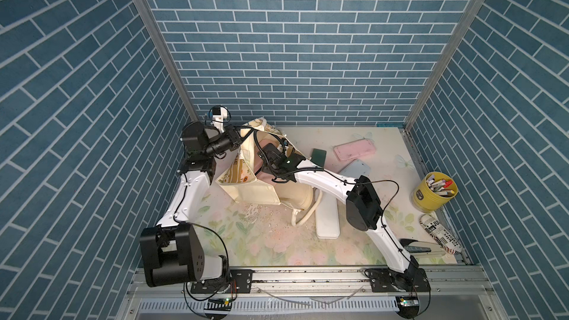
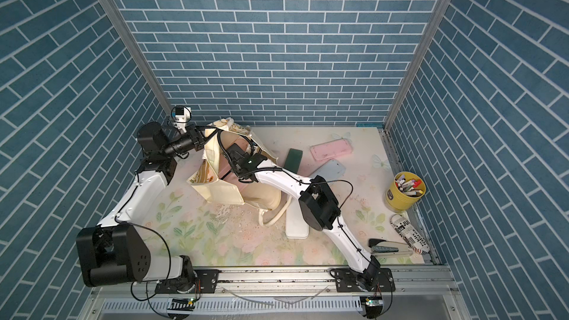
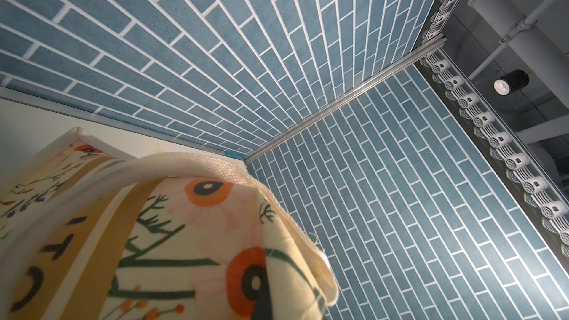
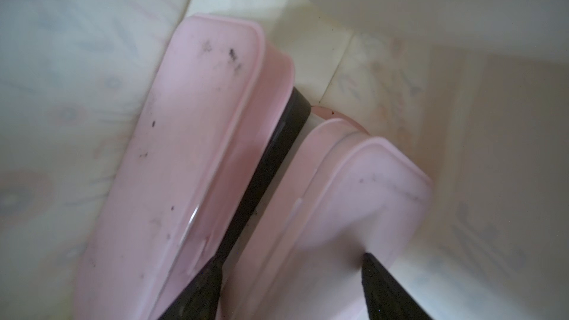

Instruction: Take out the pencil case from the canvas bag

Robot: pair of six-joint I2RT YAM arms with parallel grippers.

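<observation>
The cream canvas bag (image 1: 249, 192) lies open on the table, its printed fabric filling the lower left of the left wrist view. My left gripper (image 1: 236, 135) is at the bag's raised upper left edge; its fingertips are hard to make out. My right gripper is inside the bag, open, its fingers over a pink pencil case (image 4: 323, 231). Another pink case (image 4: 166, 160) lies alongside on the left, with a dark item (image 4: 263, 172) between them.
To the right lie a pink case (image 1: 353, 148), a green case (image 1: 317, 157), a grey-blue case and a white case (image 1: 327, 228). A yellow marker cup (image 1: 425, 198), stapler and patterned pouch stand at the right edge. The front table is mostly clear.
</observation>
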